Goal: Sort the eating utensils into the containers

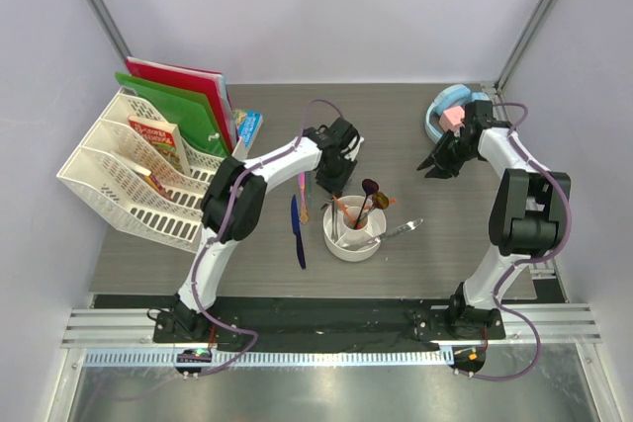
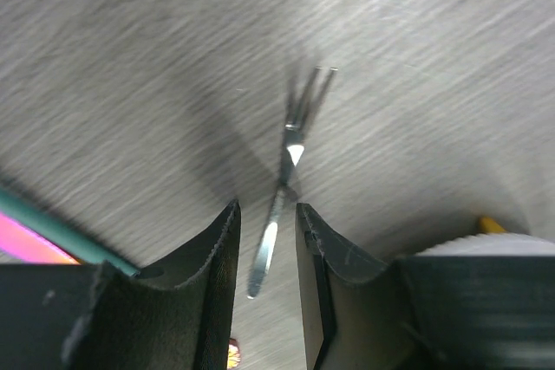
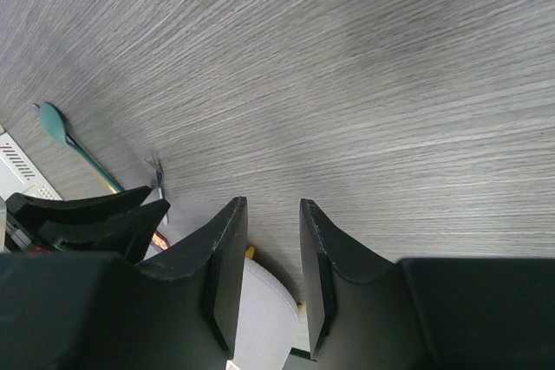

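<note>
A small silver fork (image 2: 293, 146) lies flat on the table in the left wrist view, tines pointing away. My left gripper is open above it; the handle lies in line with the gap between the fingers, and nothing is held. From the top, that gripper (image 1: 334, 189) covers most of the fork, just behind the white bowl (image 1: 344, 253). A small cup (image 1: 353, 233) stands inside this bowl, with dark ladles (image 1: 370, 187) leaning out. My right gripper hangs open and empty over bare table. A dark blue knife (image 1: 299, 234) lies left of the bowl.
A silver utensil (image 1: 404, 228) rests across the bowl's right rim. A teal spoon (image 3: 54, 122) and a pink-handled utensil (image 1: 302, 185) lie left of the fork. The white rack (image 1: 129, 207) fills the left side; blue headphones (image 1: 432, 121) lie at the back right. Centre-right table is clear.
</note>
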